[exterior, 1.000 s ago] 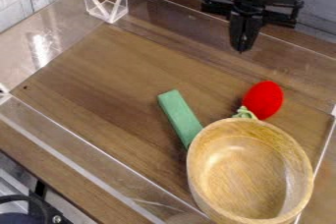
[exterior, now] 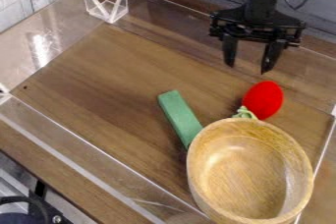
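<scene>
My black gripper (exterior: 249, 55) hangs over the back right of the wooden tray, fingers apart with nothing between them. Below it a red object with a pale green stem (exterior: 264, 99) lies right of centre. A green block (exterior: 179, 114) lies left of a large wooden bowl (exterior: 249, 198) at the front right.
Clear plastic walls (exterior: 79, 169) edge the tray, with a clear bracket (exterior: 108, 4) at the back left corner. The left and middle of the wooden surface (exterior: 98, 90) are free.
My gripper has moved slightly right, and its fingers have spread wider than a second ago. The objects below have not moved.
</scene>
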